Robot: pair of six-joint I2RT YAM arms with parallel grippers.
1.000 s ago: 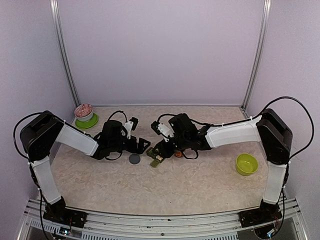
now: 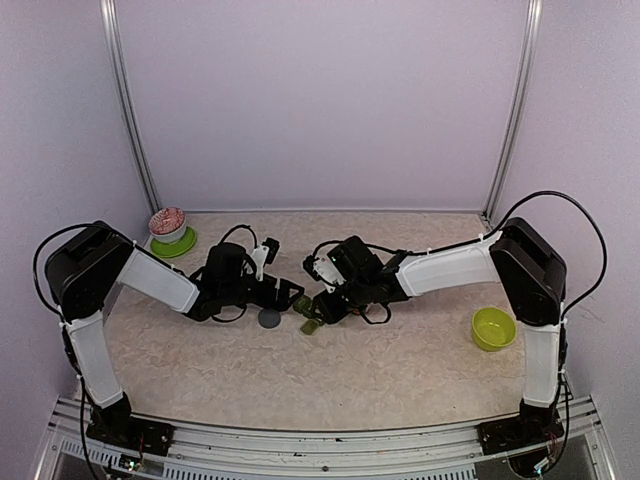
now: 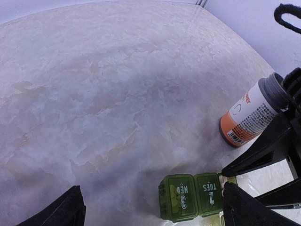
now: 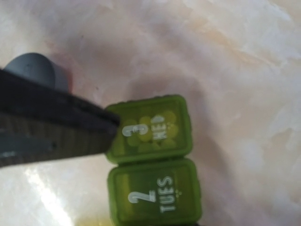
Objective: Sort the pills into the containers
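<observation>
The green pill organizer [image 2: 303, 303] lies mid-table. In the left wrist view its Wednesday compartment [image 3: 180, 197] and Tuesday compartment [image 3: 208, 194] have shut lids. Small yellow pills show through the Wednesday lid [image 4: 149, 129] in the right wrist view. My left gripper [image 2: 291, 295] stands open at the organizer's left, nothing between its widely parted fingers. Over the end beyond Tuesday is my right gripper [image 2: 322, 310], its fingers [image 3: 263, 151] apart; whether a pill lies between them is hidden. An orange-and-white pill bottle [image 3: 251, 113] stands to the right of it.
A grey round lid [image 2: 269, 318] lies left of the organizer. A yellow-green bowl [image 2: 493, 329] stands at the right; a patterned bowl [image 2: 168, 223] on a green plate [image 2: 174, 245] is at the back left. The front of the table is clear.
My right arm has shifted a little to the left, bringing its gripper further over the organizer. The left arm has barely moved.
</observation>
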